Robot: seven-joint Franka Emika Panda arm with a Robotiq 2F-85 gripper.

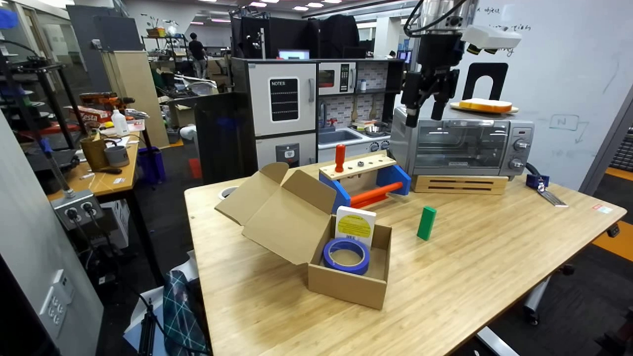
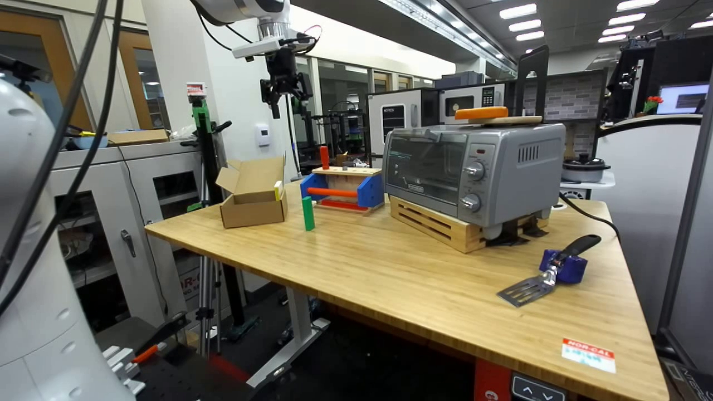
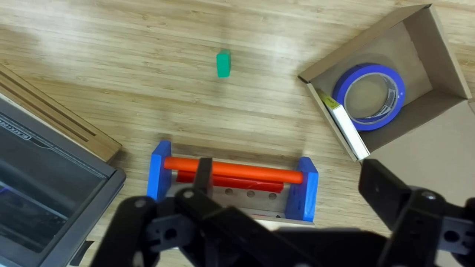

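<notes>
My gripper hangs open high above the table, with nothing between its fingers; in the wrist view its two black fingers stand wide apart over the toy workbench. A green block stands upright by itself on the wood. An open cardboard box holds a roll of blue tape and a thin white box with a yellow label. Behind the block sits the toy workbench, with blue sides, an orange bar and a red peg upright on its top.
A grey toaster oven rests on a wooden stand, an orange-rimmed item on top. A spatula leans on a blue holder at the far end. The table's front middle is clear.
</notes>
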